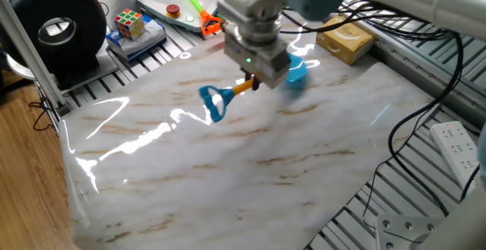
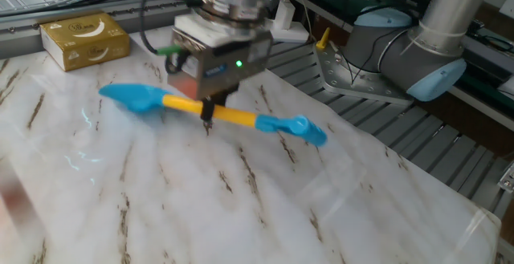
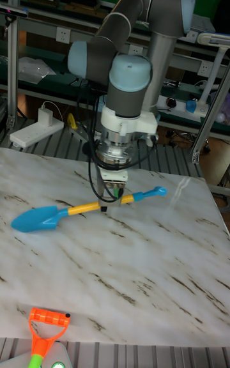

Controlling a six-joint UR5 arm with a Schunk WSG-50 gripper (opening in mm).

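Observation:
A toy shovel with a blue blade, yellow shaft and blue handle [image 1: 216,102] is held above the marble-patterned tabletop. My gripper [image 2: 208,118] is shut on its yellow shaft [image 2: 233,115], near the middle. In exterior view 2 the blue blade [image 2: 132,95] points left and the handle [image 2: 293,127] right. From exterior view 3, the blade [image 3: 39,218] is at the left and the gripper [image 3: 104,207] sits across the shaft. The gripper body hides part of the shaft and blade in exterior view 1.
A yellow box [image 1: 345,40] stands at the table's back edge. Beyond the table are a Rubik's cube [image 1: 130,24], a red button [image 1: 173,11] and a green-and-orange toy [image 1: 191,1]. A power strip [image 1: 458,153] lies at the right. The marble sheet's front and middle are clear.

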